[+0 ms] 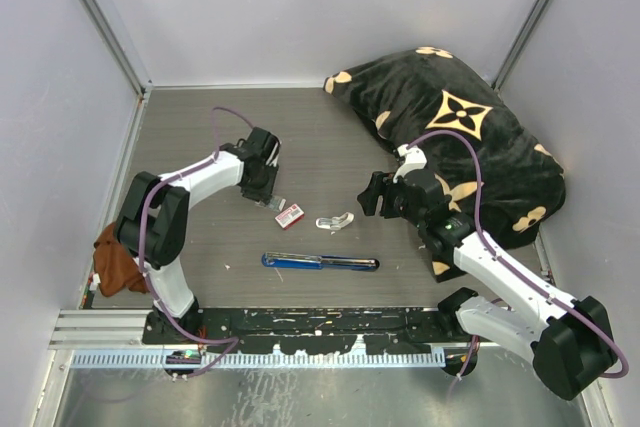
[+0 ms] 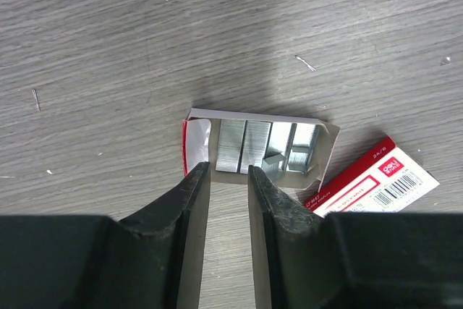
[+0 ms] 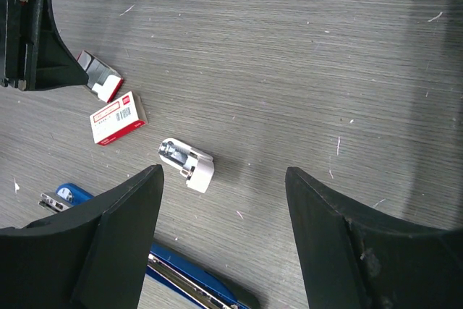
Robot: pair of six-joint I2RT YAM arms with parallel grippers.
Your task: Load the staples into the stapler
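In the left wrist view an open box of staples [image 2: 327,151] lies on the table, silver staple strips [image 2: 244,144] in rows inside it. My left gripper is over the near edge of that box, its fingers part open with a gap between them; no strip shows held there. The blue stapler [image 1: 320,261] lies opened out near the table's front, its long metal channel showing. To the right of the boxes my right gripper hangs wide open and empty above bare table.
A closed red and white staple box [image 1: 290,216] lies beside the open one. Right of it is a small white and metal staple remover [image 3: 188,163]. A dark patterned cushion [image 1: 450,137] fills the back right; a brown cloth [image 1: 118,260] lies at left. Loose staples are scattered about.
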